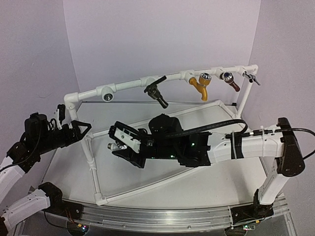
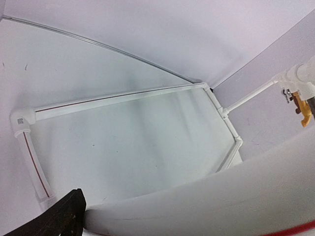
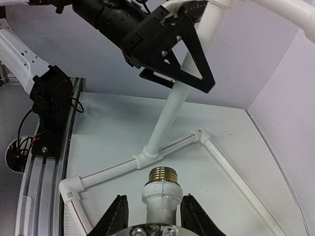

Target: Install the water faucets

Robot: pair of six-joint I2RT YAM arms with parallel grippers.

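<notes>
Up in the air over the middle of the frame, my right gripper (image 1: 120, 142) is shut on a faucet. In the right wrist view this faucet (image 3: 161, 199) shows a white-wrapped neck and a brass threaded end pointing away from the fingers (image 3: 115, 216). The empty tee socket (image 1: 108, 94) on the top pipe faces forward, up and left of that gripper. My left gripper (image 1: 81, 131) is at the left upright pipe (image 3: 170, 110); whether its fingers are closed around it cannot be told. A large white pipe (image 2: 197, 211) crosses close in front of the left wrist camera.
Along the top pipe (image 1: 130, 84) hang a dark faucet (image 1: 155, 93), a yellow faucet (image 1: 200, 87), a dark red faucet (image 1: 230, 82) and a small silver one (image 1: 251, 77). The pipe frame's base (image 1: 147, 189) stands on the white table. Floor inside the base is bare.
</notes>
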